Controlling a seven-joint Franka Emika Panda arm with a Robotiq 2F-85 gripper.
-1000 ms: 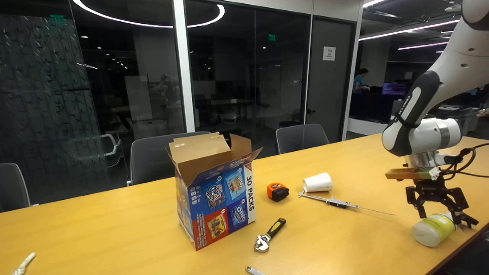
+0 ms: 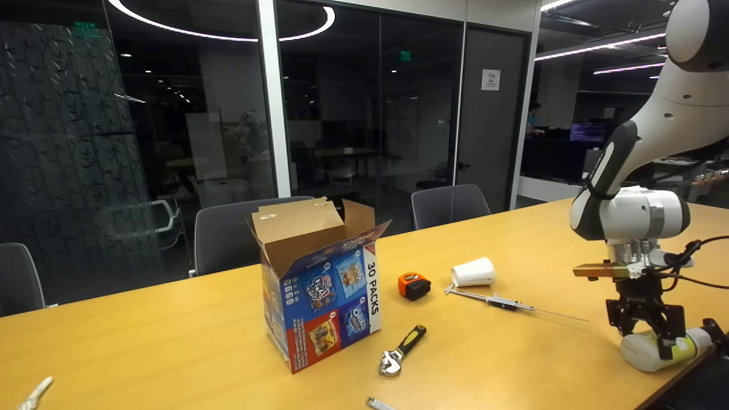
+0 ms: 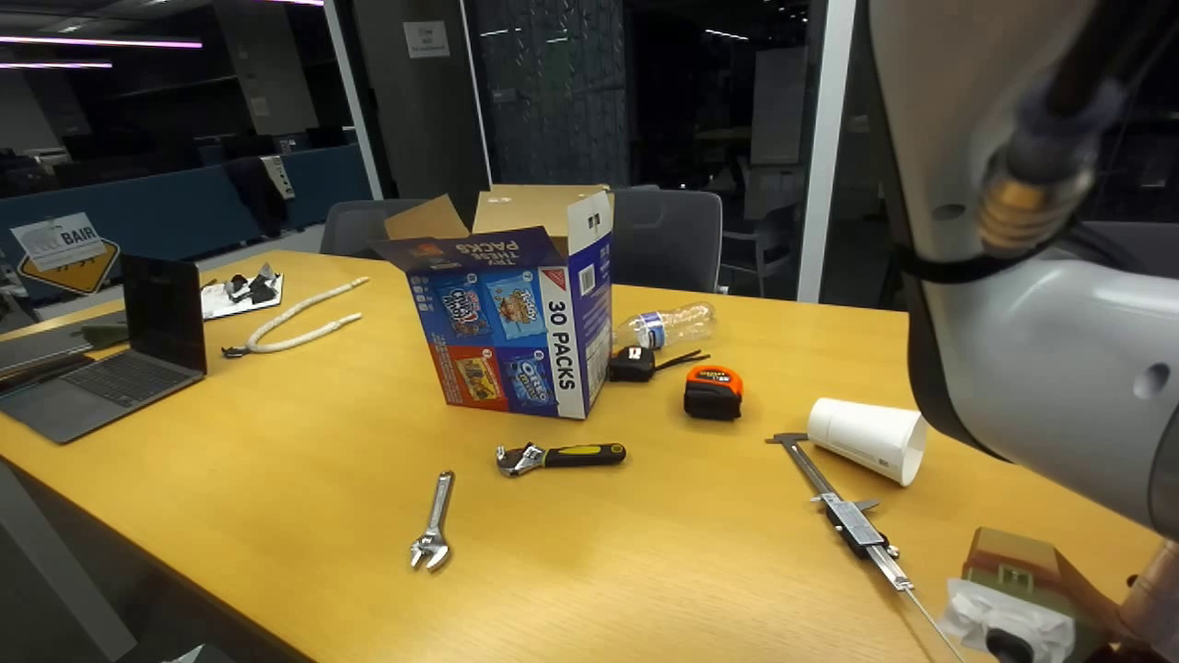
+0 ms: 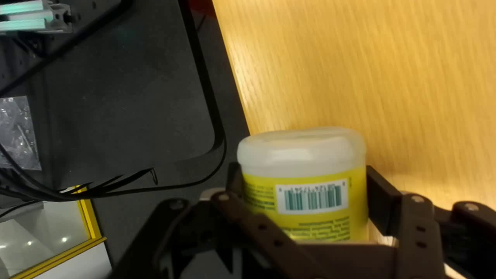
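Note:
A white plastic container with a yellow-green label (image 2: 683, 349) lies on its side at the table's right edge in exterior view 1. My gripper (image 2: 646, 341) has come down over it, one finger on each side. In the wrist view the container's barcoded label (image 4: 309, 197) fills the space between the dark fingers, and both seem to press against it; my gripper is shut on it. The container still appears to rest on the wood. Exterior view 2 shows neither the container nor the fingertips.
An open snack box (image 2: 328, 300) stands mid-table. Near it are an orange tape measure (image 3: 714, 392), a white cup (image 3: 868, 438), a caliper (image 3: 857, 525), a black-handled wrench (image 3: 561, 455) and a silver wrench (image 3: 434, 525). The table edge (image 4: 237, 83) runs close beside the container.
My gripper has lowered onto the container and its fingers have closed around it. The container has shifted slightly to the right, and its lying angle has turned a little.

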